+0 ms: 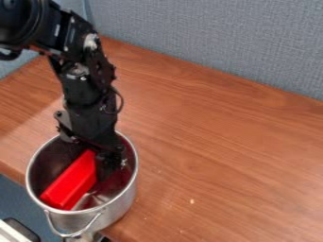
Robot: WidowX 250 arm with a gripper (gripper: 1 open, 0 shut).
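Note:
The black gripper (91, 149) reaches down into a silver metal pot (117, 197) with a wire handle at the lower left of the camera view. Inside the pot lies a red elongated object (68, 181), tilted, its upper end beneath the gripper. The fingertips are mostly hidden in shadow and behind the arm, so what they hold cannot be made out.
The wooden table (214, 161) is clear to the right and behind the pot. A grey textured wall (228, 43) runs along the back. The pot stands by the table's left front edge, with a dark gap and a pale object at the lower left.

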